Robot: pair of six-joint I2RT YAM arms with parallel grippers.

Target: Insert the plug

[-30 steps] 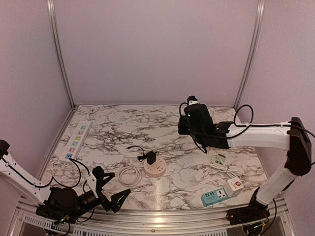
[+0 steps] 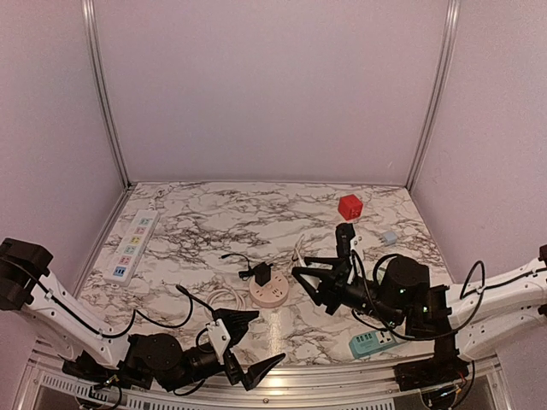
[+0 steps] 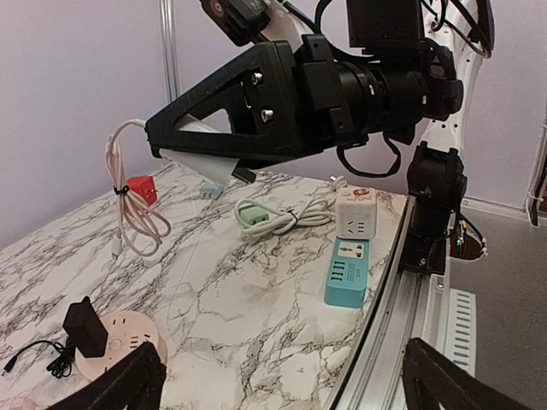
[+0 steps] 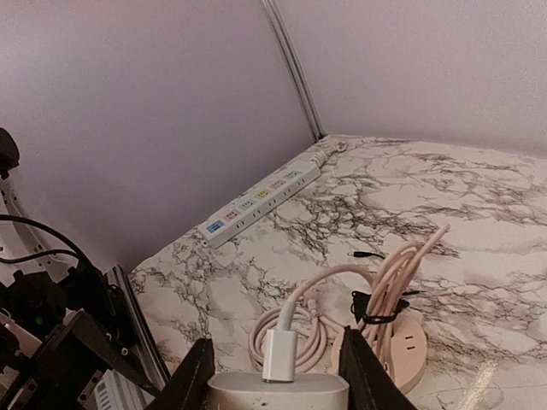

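My right gripper (image 2: 303,278) is raised over the table right of the round pink socket (image 2: 268,292), shut on a white plug (image 4: 279,354) whose bundled pink cable (image 3: 138,213) dangles beside it. A black adapter (image 3: 84,329) sits on the round socket. My left gripper (image 2: 267,340) stands open low at the front edge, nothing seen between its fingers, facing across toward the right arm in its wrist view.
A long white power strip (image 2: 131,248) lies at left, a red cube (image 2: 350,207) at back right, a teal strip (image 3: 346,273) and a white cube socket (image 3: 355,213) at front right. Coiled cables lie nearby. The middle back is clear.
My right gripper has come forward and left toward the round socket, turning to point left. My left gripper has moved right along the front edge.
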